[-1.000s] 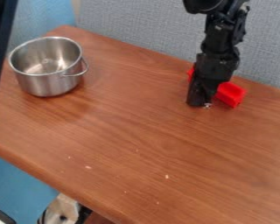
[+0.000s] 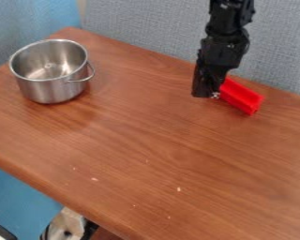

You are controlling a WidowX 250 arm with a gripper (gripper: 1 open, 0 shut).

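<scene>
My black gripper (image 2: 208, 92) hangs at the back right of the wooden table, its tip at the left end of a red block (image 2: 242, 97) that lies on the tabletop. The gripper looks shut, with nothing clearly visible between its fingers; whether it touches the block cannot be told.
A steel pot (image 2: 52, 83) with handles stands at the back left of the table (image 2: 140, 169). The middle and front of the tabletop are clear. A grey padded wall runs along the back edge, and blue shows beyond the left edge.
My gripper has moved back and slightly left, rising a little in the view, uncovering more of the red block's front and right part.
</scene>
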